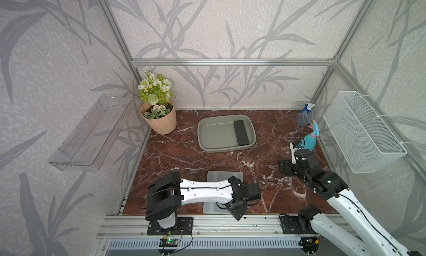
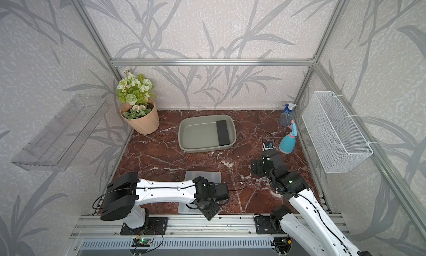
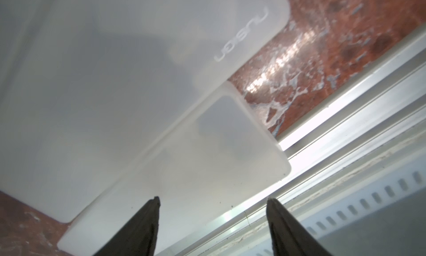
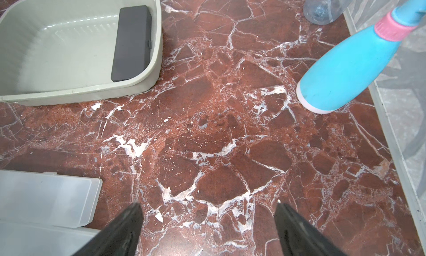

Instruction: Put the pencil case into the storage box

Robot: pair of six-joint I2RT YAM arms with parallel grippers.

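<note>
A flat translucent white case [image 3: 186, 167] lies at the table's front edge, alongside a larger translucent lidded box [image 3: 111, 87] marked with a logo. My left gripper hangs low over the front edge of the smaller case, its fingers apart with nothing held. A grey-green tray [image 1: 217, 134] holding a black rectangular case [image 1: 241, 133] sits at the back middle. My right gripper is open and empty above the right of the table.
A flower pot [image 1: 161, 122] stands back left; a blue spray bottle [image 4: 341, 74] and a clear one [image 4: 324, 12] stand right. Baskets [image 1: 359, 136] hang on both side walls, clear plastic on the left and white wire on the right. The middle right table is clear.
</note>
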